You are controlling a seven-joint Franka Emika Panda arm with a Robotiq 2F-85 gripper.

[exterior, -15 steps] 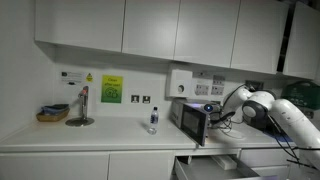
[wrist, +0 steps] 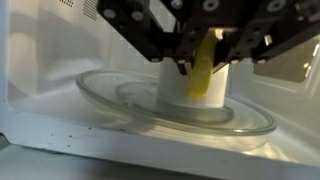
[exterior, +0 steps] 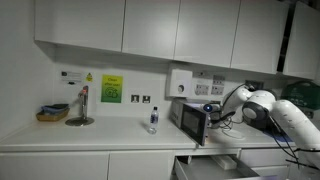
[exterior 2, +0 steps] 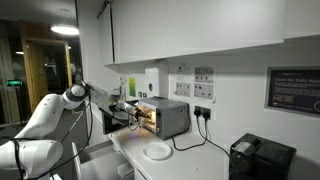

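Note:
In the wrist view a white cup-like vessel (wrist: pixel 189 88) stands on, or just over, the round glass turntable (wrist: pixel 110 92) inside the microwave. A narrow yellow piece (wrist: pixel 203 78) stands upright against the vessel's near side, perhaps its handle. My gripper is shut on this yellow piece, its dark fingers covering the upper part of the vessel. The microwave (exterior 2: pixel 177 117) is lit inside with its dark door (exterior: pixel 193 123) open, and the arm reaches in from the front. Whether the vessel's base touches the glass is hard to tell.
A white plate (exterior 2: pixel 157 151) lies on the counter beside the microwave, and a black appliance (exterior 2: pixel 261 158) sits farther along. Below, a drawer (exterior: pixel 203 169) is pulled out. A bottle (exterior: pixel 154 120) stands on clear counter left of the door.

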